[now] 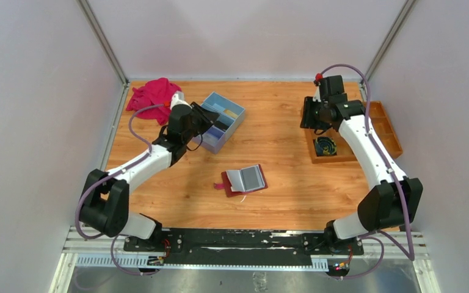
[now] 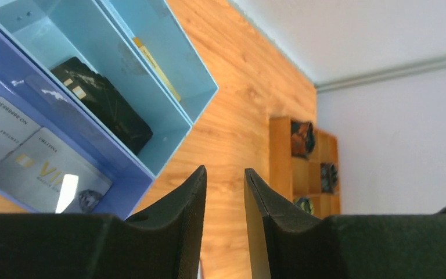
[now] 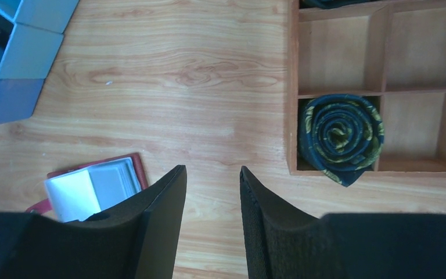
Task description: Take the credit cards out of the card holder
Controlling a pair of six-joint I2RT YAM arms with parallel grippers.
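The card holder (image 1: 252, 178) lies spread open on the table's front middle, with a red cover and pale clear sleeves; I can make out no card in them. The right wrist view shows the same card holder (image 3: 113, 183) at lower left. In the blue-grey box (image 2: 203, 96), a black card (image 2: 101, 103) lies in the middle compartment and silver cards (image 2: 45, 171) in the near one. My left gripper is open and empty above the box's side. Off to the right, my right gripper hangs open near the wooden tray, holding nothing.
A pink cloth (image 1: 154, 99) is heaped at the back left. The wooden tray (image 3: 293, 64) at the right has compartments, one with a rolled dark patterned cloth (image 3: 341, 132). Bare table lies between box, card holder and tray.
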